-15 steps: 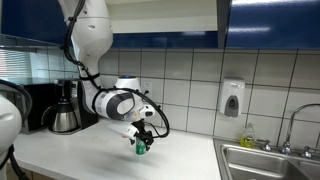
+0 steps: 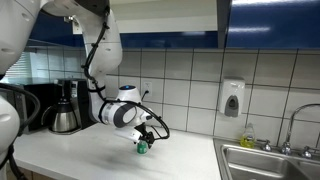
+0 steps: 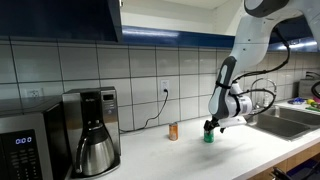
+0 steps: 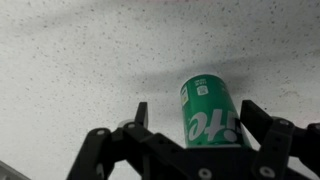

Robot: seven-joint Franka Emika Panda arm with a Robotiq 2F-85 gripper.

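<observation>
A green can-like container with white lettering [image 4: 208,108] stands on the white counter; it appears small in exterior view 1 [image 2: 142,148] and in exterior view 2 [image 3: 208,135]. My gripper is open, its dark fingers to either side of the container in the wrist view, the right one looking closer to it. From outside, the gripper [image 2: 141,135] is low over the counter, just at the container. The container's lower part is hidden behind the gripper body in the wrist view. Whether either finger touches it, I cannot tell.
An orange-brown can [image 3: 173,131] stands farther back by the tiled wall. A coffee maker [image 3: 94,135] and a microwave [image 3: 29,144] occupy the other end. Beyond the arm is a sink [image 2: 265,162] with a faucet. Open counter [image 3: 160,160] lies in between.
The arm has come down over the last second, bringing the open gripper lower toward the green container. The container looks to be in nearly the same place.
</observation>
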